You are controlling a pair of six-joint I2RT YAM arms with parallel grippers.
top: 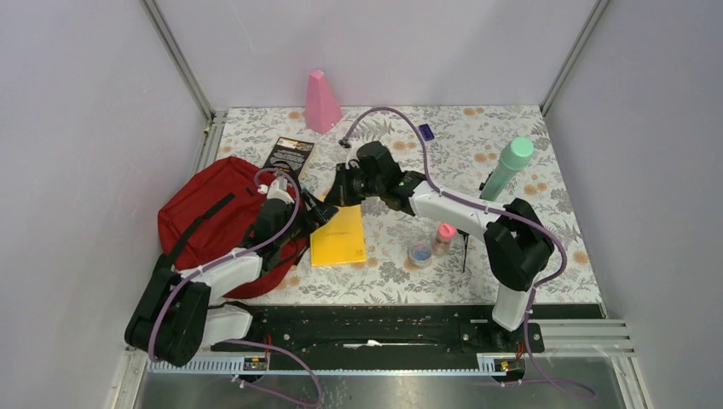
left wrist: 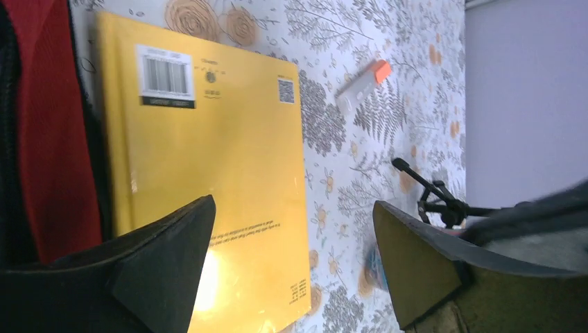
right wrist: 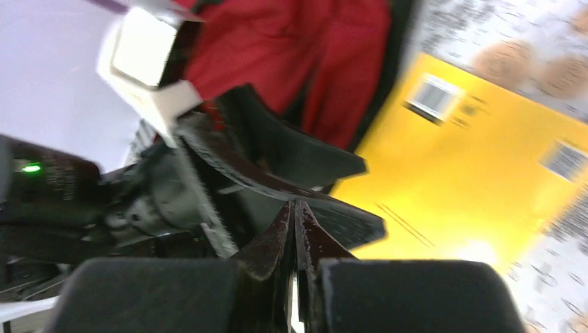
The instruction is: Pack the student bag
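Note:
The red bag (top: 199,213) lies open at the left of the table. A yellow book (top: 338,243) lies flat beside its right edge, with a barcode label visible in the left wrist view. My left gripper is open above the book, nothing between its fingers. My right gripper is shut, close beside the left gripper over the book's upper part; I cannot see anything held between its fingertips.
A dark booklet (top: 290,153) lies behind the bag, a pink case (top: 322,106) at the back. A green bottle (top: 508,166), pink-capped bottle (top: 444,235) and clear jar (top: 419,254) stand at the right. A small blue item (top: 426,132) lies at the back.

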